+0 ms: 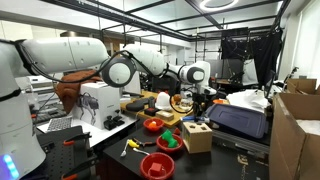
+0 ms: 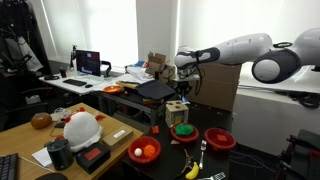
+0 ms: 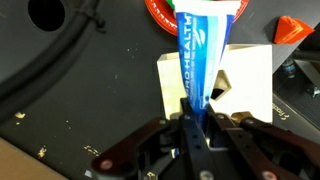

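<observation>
A slim blue-and-white tube [image 3: 200,48] marked "PRO-HEALTH" reaches away from my gripper, which is shut on its near end in the wrist view. Behind the tube lies a pale wooden box [image 3: 245,72] with a dark opening in its top, partly covered by the tube and fingers. Exterior view 1 has this box [image 1: 197,138] standing on the dark table, below the gripper. From the other side, the box [image 2: 177,113] again sits beneath the arm's end. The tube is too small in the exterior views to judge its gap from the box.
Near the box are a red bowl with green contents [image 1: 166,141] and another red bowl [image 1: 157,166]. A dark blue-grey bin [image 1: 237,120] stands behind, and a cardboard box [image 1: 296,135] at the right. Bare table lies right of the wooden box.
</observation>
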